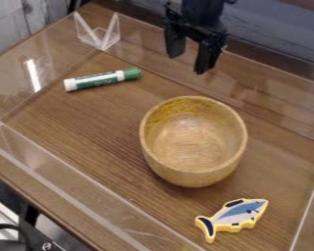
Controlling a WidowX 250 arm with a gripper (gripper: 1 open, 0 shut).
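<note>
My black gripper (191,51) hangs at the top centre of the view, above the back of the wooden table, open with nothing visible between its fingers. A large wooden bowl (192,155) sits empty in the middle. A green and white marker-like tube (102,79) lies to the left, behind the bowl. A yellow-edged fish-shaped piece (232,218) with blue and white markings lies at the front right.
Clear plastic barriers (98,32) stand at the back left and along the table's sides. The wooden surface (87,137) left of the bowl is clear, as is the area right of it.
</note>
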